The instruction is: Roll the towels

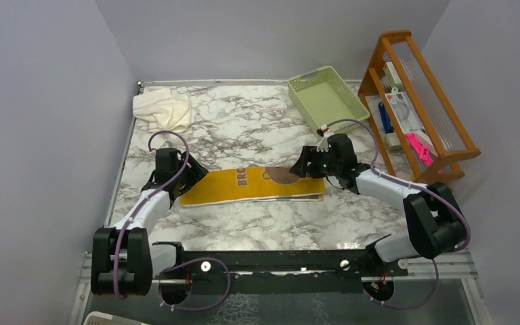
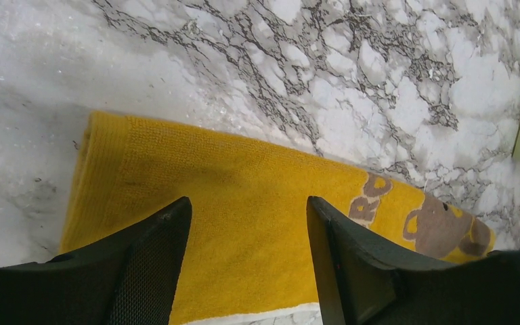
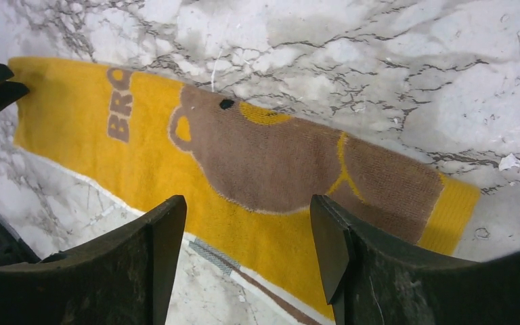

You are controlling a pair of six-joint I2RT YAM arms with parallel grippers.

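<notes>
A yellow towel (image 1: pixel 230 184) with brown lettering and a brown print lies folded in a long flat strip across the marble table, also in the left wrist view (image 2: pixel 244 223) and right wrist view (image 3: pixel 244 169). My left gripper (image 1: pixel 193 172) hovers over its left end, open, fingers spread with nothing held (image 2: pixel 248 210). My right gripper (image 1: pixel 303 162) is over the brown print toward the right end, open and empty (image 3: pixel 248 206). A cream towel (image 1: pixel 161 108) lies bunched at the back left.
A green basket (image 1: pixel 325 101) stands at the back right. A wooden rack (image 1: pixel 460 145) with assorted items leans along the right side. The middle back and front of the marble table (image 1: pixel 244 122) are clear.
</notes>
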